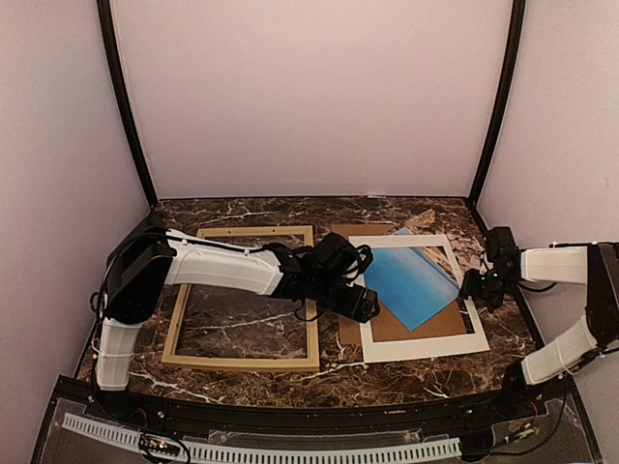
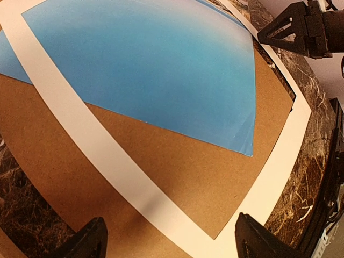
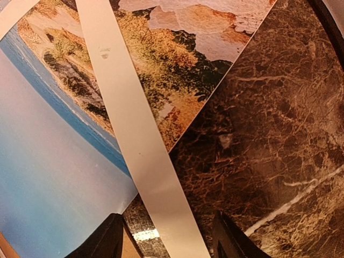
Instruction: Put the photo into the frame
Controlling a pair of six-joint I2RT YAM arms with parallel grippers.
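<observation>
The photo point(image 1: 401, 285), blue with a rocky shore, lies askew beneath the white mat point(image 1: 414, 350), over brown backing board point(image 2: 140, 140); it reaches past the mat's window at the back right. The empty wooden frame point(image 1: 242, 363) lies at left. My left gripper hangs over the mat's near-left part, fingers apart with nothing between them. My right gripper is open above the mat's right strip point(image 3: 140, 140), near the photo's edge, nothing held.
Dark marble tabletop point(image 1: 251, 387) surrounds the pieces, with free strips at the front and back. Walls close in at the back and both sides.
</observation>
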